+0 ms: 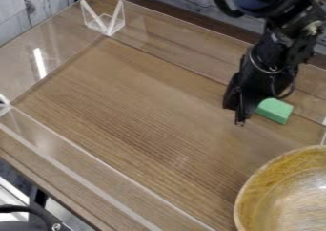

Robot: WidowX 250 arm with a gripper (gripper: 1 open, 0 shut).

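My black gripper (239, 105) hangs low over the wooden table at the right, shut, with no object visible between its fingertips. A small green block (274, 111) lies on the table just to the right of the fingertips, partly hidden behind the arm. Whether the fingers touch it I cannot tell.
A large yellow bowl (280, 192) fills the lower right corner. A small clear plastic holder (105, 21) stands at the back left. The middle and left of the wooden table (121, 115) are clear.
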